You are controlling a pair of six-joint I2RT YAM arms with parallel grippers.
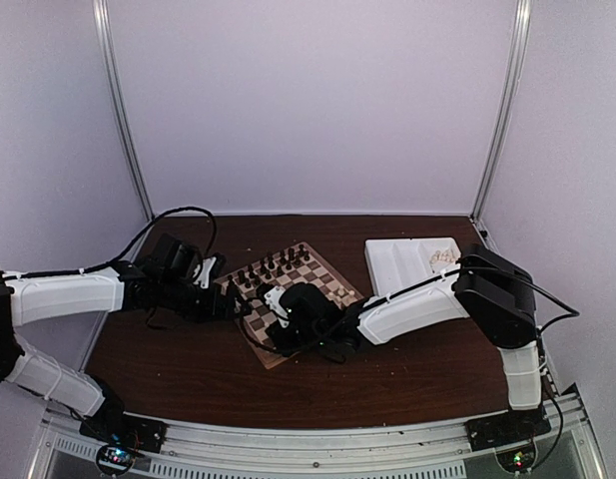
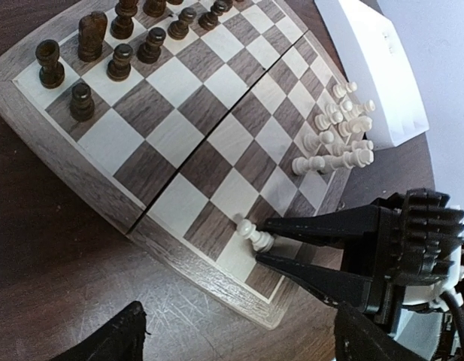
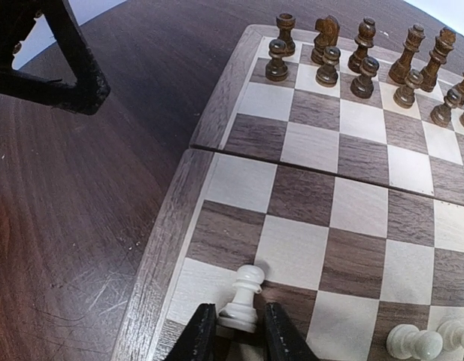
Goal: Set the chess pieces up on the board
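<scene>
The white pawn (image 3: 244, 297) is tipped on the board (image 3: 164, 233), near its left edge, its head pointing away from my right gripper. That gripper's two fingertips stand apart on either side of the pawn's base. Dark wood shows between base and fingers, so the fingers are open around it, not clamped. The left wrist view shows the same pawn (image 2: 256, 236) leaning between the tips of the black right fingers (image 2: 322, 226). My left gripper is wide open with nothing held, off the board's side.
Dark pieces (image 2: 92, 36) stand in rows at the far end of the board. Several white pieces (image 2: 352, 124) are grouped along the opposite end, close to the right gripper. Beyond them lies a white tray (image 1: 395, 261) with pale pieces in it. The board's middle squares are free.
</scene>
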